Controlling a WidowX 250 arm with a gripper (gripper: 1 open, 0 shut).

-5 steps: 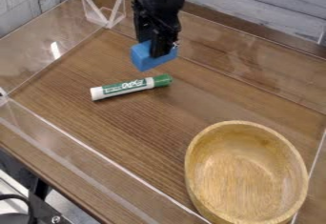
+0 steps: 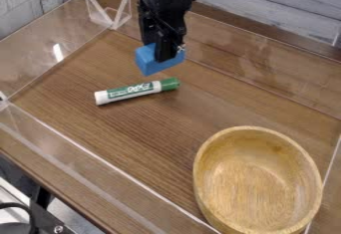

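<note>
A black gripper hangs from the top centre, directly over a blue block on the wooden table. Its fingers are at the block's upper part; whether they touch it or stand apart I cannot tell. A green and white tube lies just in front of the block, a little to the left.
A large tan oval bowl stands at the front right. The table is clear at the left front and to the right of the block. A white wall runs along the back right. A cable lies at the lower left corner.
The gripper has shifted slightly over the blue block, which appears marginally moved or turned. The tube and bowl have not moved.
</note>
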